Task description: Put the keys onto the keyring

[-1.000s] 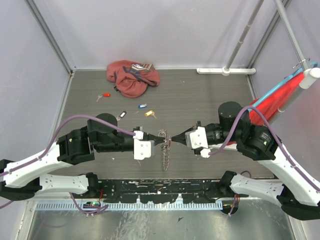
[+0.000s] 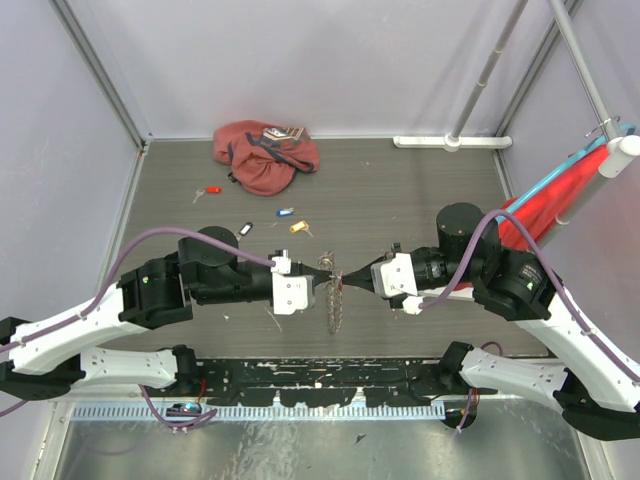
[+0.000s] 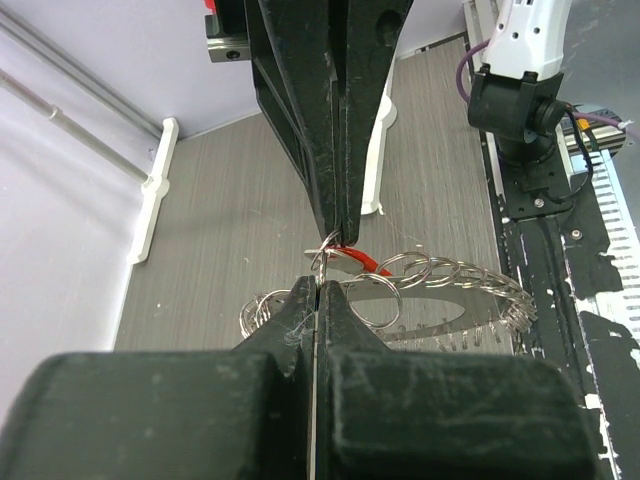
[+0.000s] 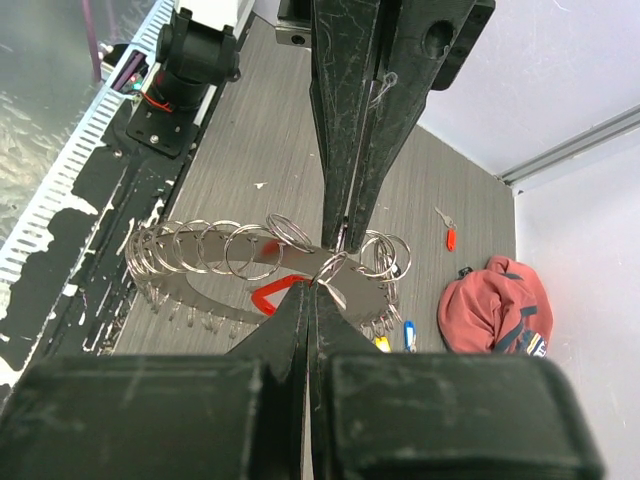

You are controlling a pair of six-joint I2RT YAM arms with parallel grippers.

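Observation:
A metal keyring (image 2: pixel 334 315), a band lined with several small wire rings, hangs between my two grippers. In the left wrist view its wire rings (image 3: pixel 440 268) spread to the right, with a red piece (image 3: pixel 362 259) inside the band. My left gripper (image 2: pixel 329 278) is shut, a thin wire ring at its tips. Facing it almost tip to tip, my right gripper (image 2: pixel 346 280) is shut on another part of the rings (image 4: pixel 331 268). Tagged keys lie on the table: red (image 2: pixel 213 190), blue (image 2: pixel 285 212), yellow (image 2: pixel 299 227) and black (image 2: pixel 246 229).
A dark red cloth bundle (image 2: pixel 265 160) rests at the back of the table. White pipes (image 2: pixel 452 141) and a red cloth (image 2: pixel 540 205) stand at the right. Bare table (image 2: pixel 400 190) shows at the back right.
My left gripper has shifted slightly right, closer to the right gripper's tips. The right arm looks unmoved, and the tagged keys lie where they were.

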